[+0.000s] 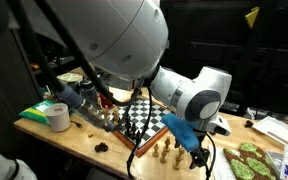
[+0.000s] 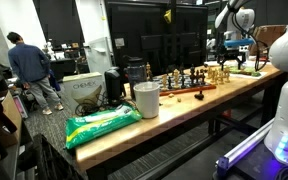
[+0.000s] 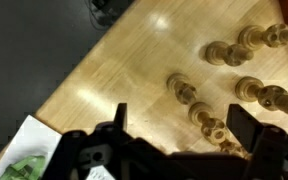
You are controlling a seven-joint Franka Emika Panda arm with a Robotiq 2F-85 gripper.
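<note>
In the wrist view my gripper stands open, its two dark fingers wide apart above the wooden table. Several tan chess pieces lie or stand beneath and beyond it. One small pawn (image 3: 182,88) is between and ahead of the fingertips, and a taller piece (image 3: 209,124) is close to the right finger; neither is gripped. More pieces, such as a pawn (image 3: 227,53), are near the board's edge. In exterior view 1 the tan pieces (image 1: 165,154) stand in front of the chessboard (image 1: 156,118), partly hidden by the arm.
A green-topped tray (image 1: 249,162) lies right of the pieces. Dark chess pieces (image 1: 134,132) stand on the left side, with a white mug (image 1: 58,117) and a green bag (image 2: 102,124) farther along. The table's front edge is close. A person (image 2: 29,70) stands in the background.
</note>
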